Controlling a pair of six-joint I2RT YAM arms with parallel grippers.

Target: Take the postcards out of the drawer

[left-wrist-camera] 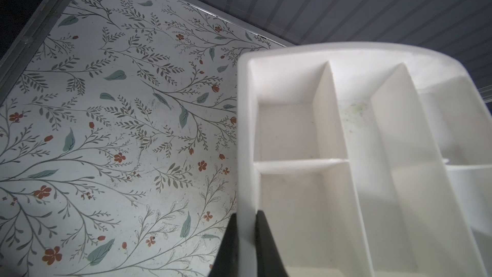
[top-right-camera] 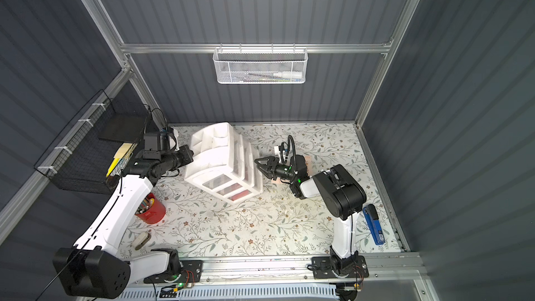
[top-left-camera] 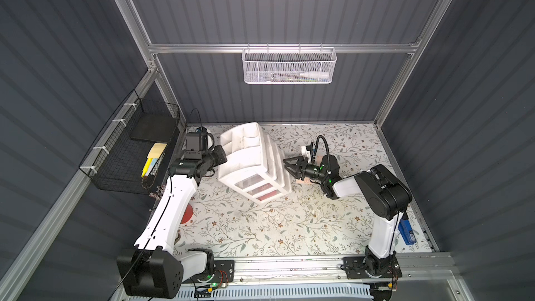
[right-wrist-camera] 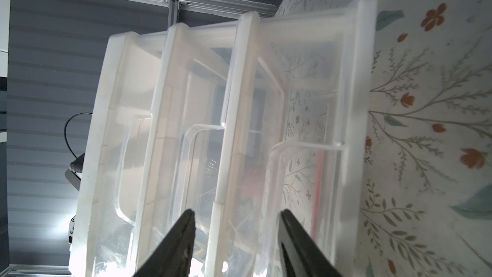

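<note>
The white drawer unit (top-left-camera: 245, 161) is tipped to the left on the table, its clear drawers facing my right arm. Through its side, red (top-left-camera: 269, 195) shows at the lowest level; a thin red-pink edge (right-wrist-camera: 318, 189) is visible inside the lowest drawer (right-wrist-camera: 353, 138). Postcards cannot be made out clearly. My left gripper is shut on the rim (left-wrist-camera: 247, 138) of the unit's top tray, one finger each side. Facing the drawers, my right gripper has its fingers apart, with a drawer's front edge (right-wrist-camera: 225, 174) seen between them; whether they touch it, I cannot tell.
A pink item (top-right-camera: 308, 162) lies beneath the right gripper. A red cup (top-right-camera: 151, 209) stands at the left, a blue stapler (top-right-camera: 374, 224) at the right. The black wire basket (top-left-camera: 125, 156) hangs on the left wall. Front-middle table is clear.
</note>
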